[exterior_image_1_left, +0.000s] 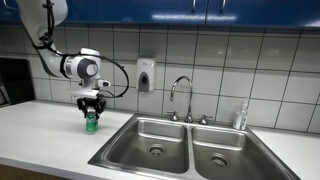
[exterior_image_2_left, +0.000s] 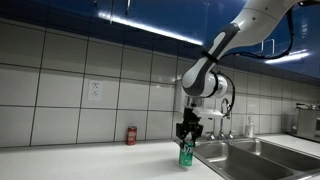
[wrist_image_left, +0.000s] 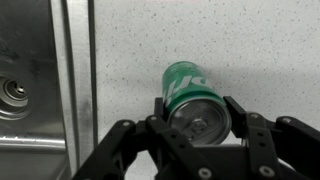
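Observation:
A green can (wrist_image_left: 187, 78) stands between the fingers of my gripper, which is shut on it near its top. In the wrist view the can's silver lid faces the camera, and pale counter surrounds its lower end. Exterior view 1 has the green can (exterior_image_1_left: 91, 124) left of the sink, the gripper (exterior_image_1_left: 91, 108) directly over it. From the other side, the green can (exterior_image_2_left: 186, 154) appears upright beneath the gripper (exterior_image_2_left: 187, 137). Whether its base touches the counter is hard to tell.
A double steel sink (exterior_image_1_left: 190, 152) with a tall faucet (exterior_image_1_left: 181, 92) lies to the right of the can. Against the tiled wall stands a red can (exterior_image_2_left: 131, 135). A bottle (exterior_image_1_left: 241, 116) is behind the sink. Much of the white counter (exterior_image_2_left: 70, 163) is clear.

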